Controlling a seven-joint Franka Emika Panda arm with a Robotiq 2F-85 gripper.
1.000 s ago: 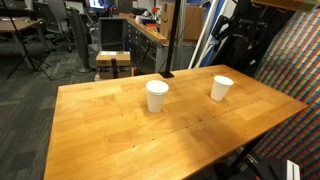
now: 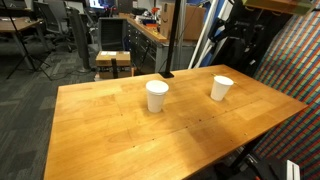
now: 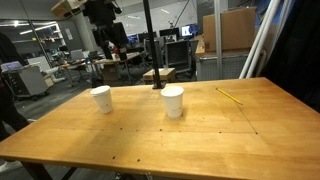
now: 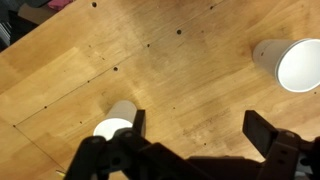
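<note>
Two white cups stand upright on the wooden table: one [image 2: 157, 95] near the middle and one [image 2: 221, 88] further right. In exterior view 2 they appear as a right-hand cup [image 3: 172, 103] and a left-hand cup [image 3: 102, 99]. My gripper is open and empty, its dark fingers spread wide apart. It hangs well above the tabletop, clear of both cups. From the wrist, one cup [image 4: 298, 66] lies at the right edge and another [image 4: 116, 122] at lower left, partly covered by the gripper.
A thin yellow stick [image 3: 230, 96] lies on the table [image 3: 215, 140] in exterior view 2. A dark upright post [image 3: 152, 45] rises at the table's back edge. Much of the tabletop is bare.
The arm above the right side of the table has shifted slightly. Both cups are where they were.
</note>
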